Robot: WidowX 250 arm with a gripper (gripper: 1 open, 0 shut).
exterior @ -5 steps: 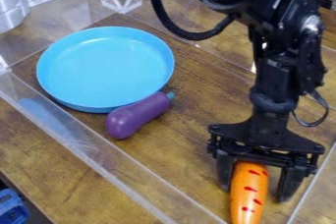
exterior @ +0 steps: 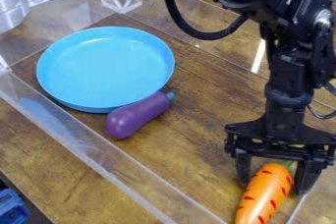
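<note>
My black gripper (exterior: 273, 164) is low at the bottom right, its fingers around the top end of an orange toy carrot (exterior: 262, 196) with dark red marks and a green tip, lying on the wooden surface. Whether the fingers are closed on the carrot cannot be told.
A blue plate (exterior: 105, 69) lies at upper left, with a purple toy eggplant (exterior: 132, 120) just below it to the right. Clear plastic walls border the wooden area. A blue object (exterior: 8, 206) is at the lower left edge.
My gripper has shifted slightly right, and the carrot now lies a little more slanted, its upper end further right, with some green showing.
</note>
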